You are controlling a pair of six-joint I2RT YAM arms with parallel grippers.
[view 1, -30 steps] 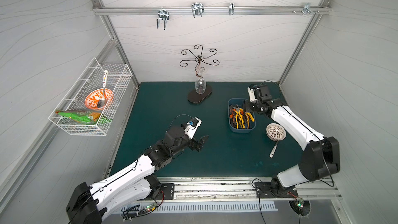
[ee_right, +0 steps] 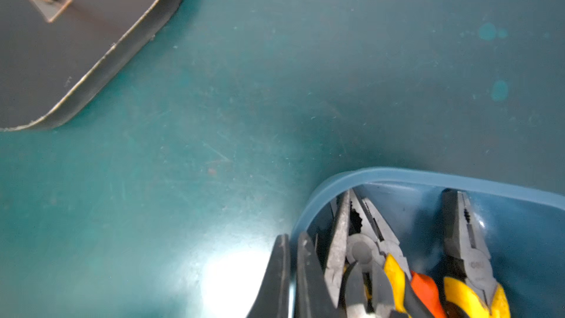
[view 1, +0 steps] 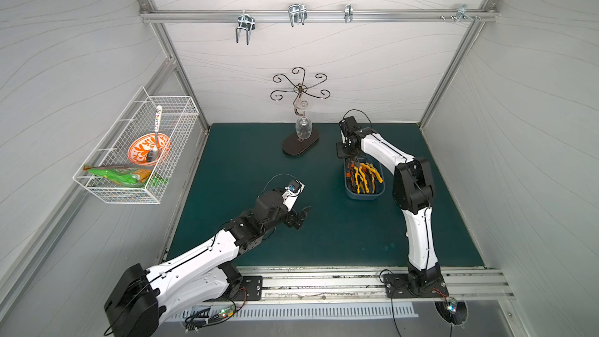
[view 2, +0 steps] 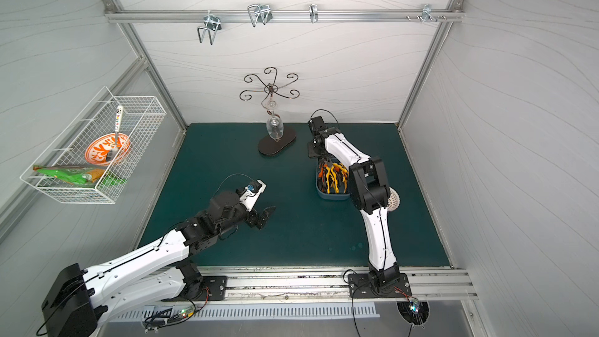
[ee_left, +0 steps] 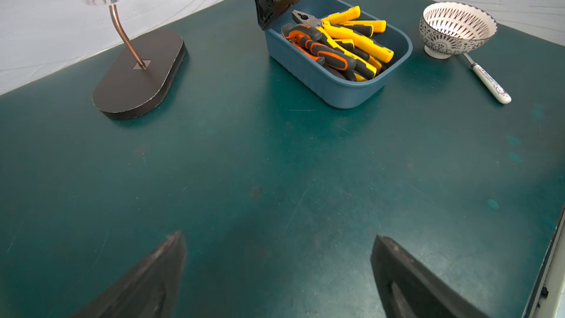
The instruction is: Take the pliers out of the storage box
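Several pliers with yellow-black and orange-black handles lie heaped in the blue storage box. From above, the box stands right of the table's middle. In the right wrist view, pliers with grey jaws rest along the box's inside. My right gripper is shut with nothing between its fingers, its tips over the box's left rim near a corner. My left gripper is open and empty above bare table, left of the box and nearer the front edge.
A dark stand base carries a hanging glass at the back. Right of the box are a patterned bowl and a white-handled utensil. A wire basket hangs on the left wall. The table's middle is clear.
My right arm has swung left, from the box's right side to over its back left end, now covering the bowl in the top left view. The left arm has barely moved. The hanging glass sways slightly.
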